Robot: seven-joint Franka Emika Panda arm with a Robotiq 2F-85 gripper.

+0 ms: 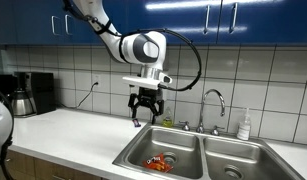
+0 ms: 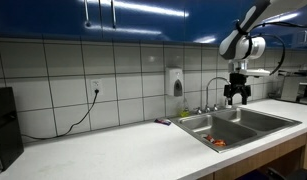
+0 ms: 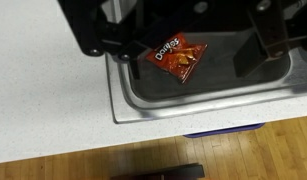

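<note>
A red Doritos bag lies on the floor of the left sink basin; in exterior view 1 the same red bag shows near that basin's front left. My gripper hangs in the air above the sink, over the left basin's front side. Its dark fingers stand wide apart at the top of the wrist view, open, with nothing held between them. From the other side, the gripper is seen high above the sink, clear of the bag.
A tall faucet rises behind the double sink, with a white soap bottle to its right. A yellowish bottle and a small dark item are at the back. The white counter left of the sink is largely bare.
</note>
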